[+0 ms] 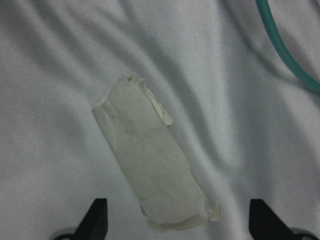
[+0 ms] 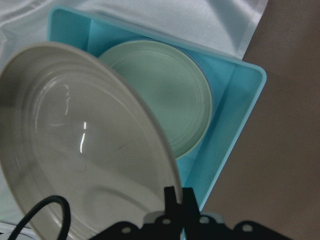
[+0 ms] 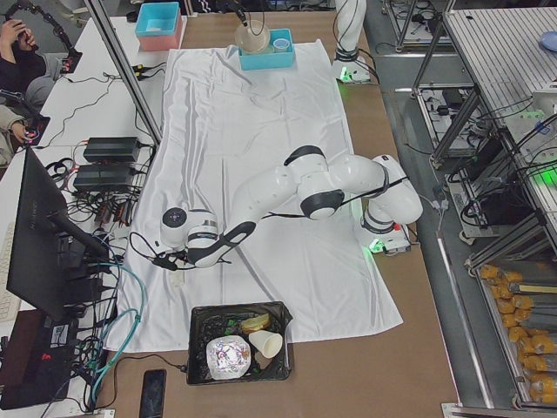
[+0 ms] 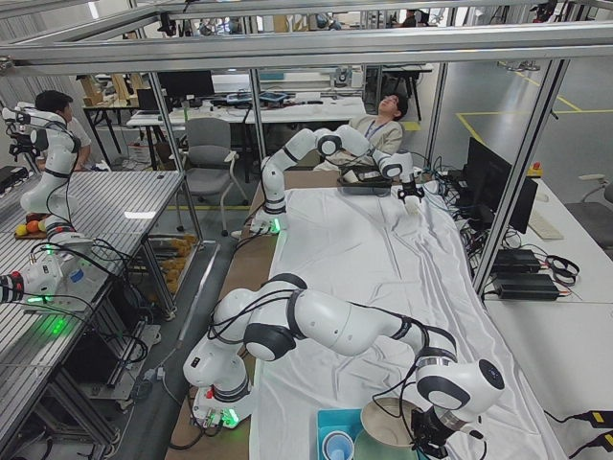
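A beige bowl or dish (image 2: 80,130) hangs tilted over a blue bin (image 2: 232,100) holding a pale green plate (image 2: 167,95). My right gripper is shut on the dish's rim. My left gripper is open above the white cloth, with nothing held; a pale paper-like strip (image 1: 145,150) lies below it, beside a teal cable (image 1: 280,45).
A black tray (image 3: 200,366) with a foil-covered item, a cup and other items sits at the near end. Monitors and cables line one side. The middle of the cloth (image 3: 244,113) is largely clear.
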